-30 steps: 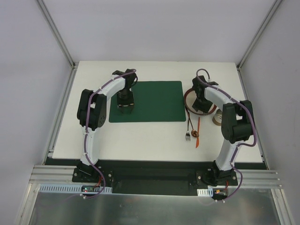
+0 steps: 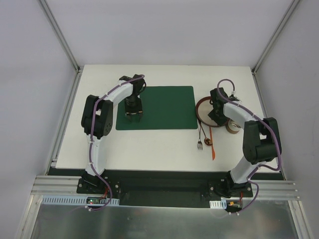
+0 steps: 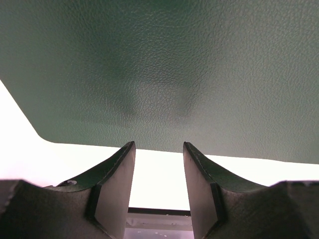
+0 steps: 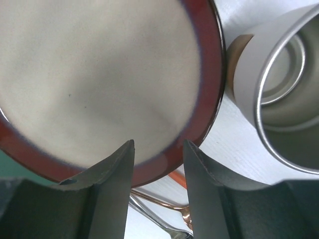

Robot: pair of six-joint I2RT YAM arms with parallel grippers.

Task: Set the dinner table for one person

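Note:
A green placemat (image 2: 164, 107) lies mid-table. My left gripper is open above its near edge, with only mat and table under it. A cream plate with a brown rim (image 4: 89, 79) sits right of the mat, and my right gripper hangs open over its near side. A metal cup (image 4: 249, 74) stands beside the plate at the right in the right wrist view. A fork (image 2: 200, 142), a spoon (image 2: 207, 141) and an orange knife (image 2: 212, 147) lie below the plate.
The metal cup beside the plate is partly under the right arm. The white table (image 2: 154, 149) is clear in front of the mat, and along its left and back edges.
My right arm has moved right and slightly toward the front. The plate and knife appear shifted slightly right and nearer the front. The left arm looks unchanged.

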